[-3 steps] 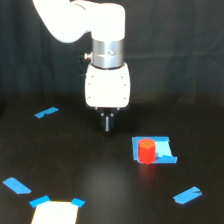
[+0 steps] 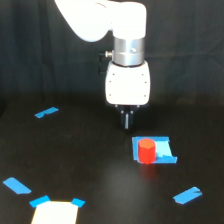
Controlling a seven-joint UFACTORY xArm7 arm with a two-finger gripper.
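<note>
The white arm (image 2: 128,82) hangs from the top centre of the camera view, its small dark gripper (image 2: 127,117) pointing down, above and left of a red block (image 2: 147,151). Whether the fingers are open or shut is too small and dark to tell. The red block rests on a light blue square (image 2: 164,149) marked with tape on the black table.
A pale yellow square (image 2: 55,213) edged with blue tape lies at the bottom left. Blue tape strips (image 2: 188,195) lie at the right front and left side. The middle of the black table is clear.
The arm and gripper have moved to the right, toward the side where the red block is. The red block has not moved.
</note>
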